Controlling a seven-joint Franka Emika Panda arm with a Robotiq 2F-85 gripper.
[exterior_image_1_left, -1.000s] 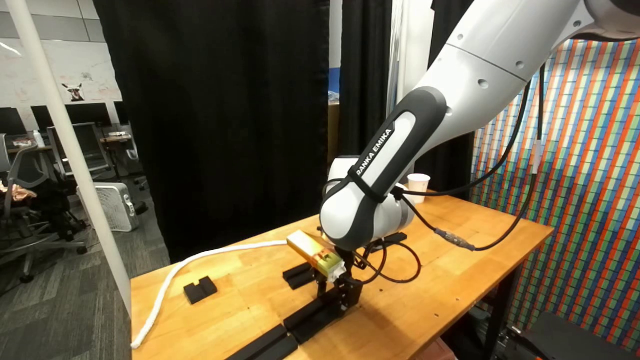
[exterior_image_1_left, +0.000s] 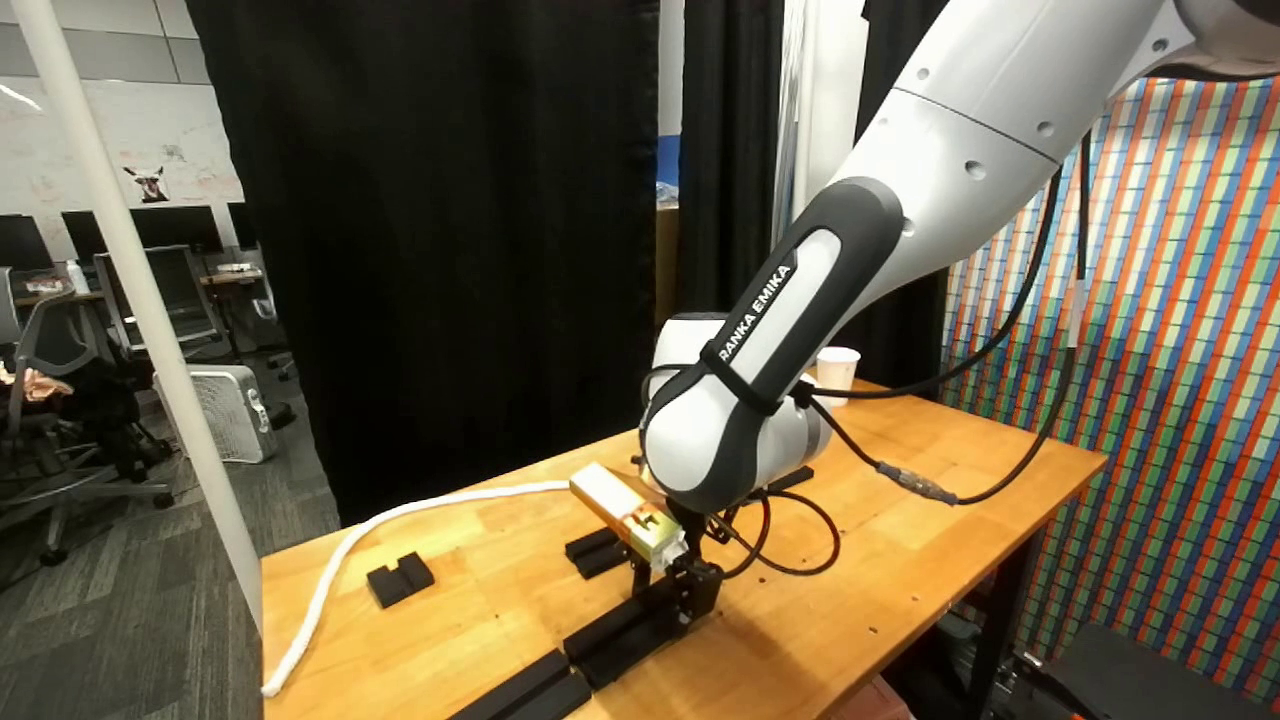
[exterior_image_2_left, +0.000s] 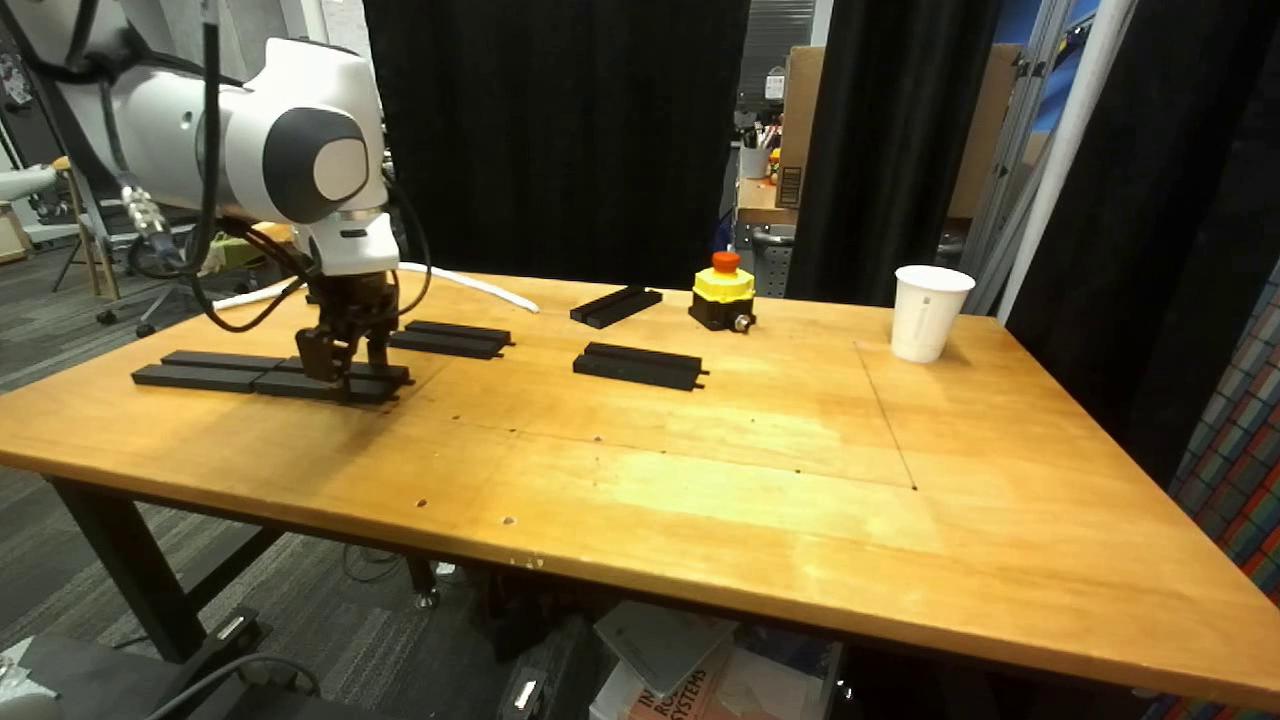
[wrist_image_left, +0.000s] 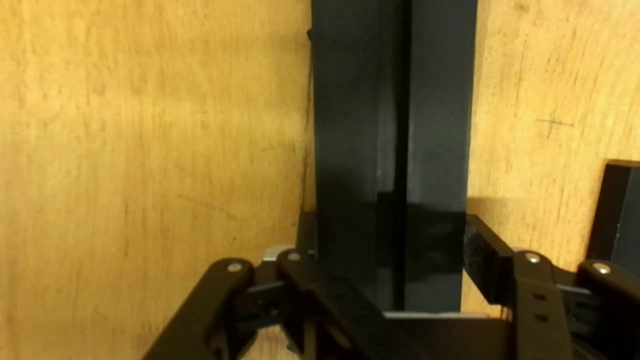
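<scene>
Two black grooved track pieces lie end to end on the table in exterior view 2: an outer piece (exterior_image_2_left: 198, 377) and an inner piece (exterior_image_2_left: 288, 382). They appear to touch, though the joint is too small to judge whether it is fully closed. My gripper (exterior_image_2_left: 350, 370) is low over the inner piece's far end, pointing down. In the wrist view, the fingers of my gripper straddle the inner track piece (wrist_image_left: 348, 120), one against each long side. The gripper is shut on it, and the piece appears flat on the wood.
Other black track pieces lie nearby: one just behind (exterior_image_2_left: 450, 340), one to the right (exterior_image_2_left: 638, 366) and one at the back (exterior_image_2_left: 615, 306). A yellow-and-red emergency stop button (exterior_image_2_left: 723, 292) and a white cup (exterior_image_2_left: 930, 312) stand farther right. The table's front middle is clear.
My gripper and the held track piece have shifted very slightly toward the outer piece, and the outer piece has slid a little the same way. The rest has stayed put.
</scene>
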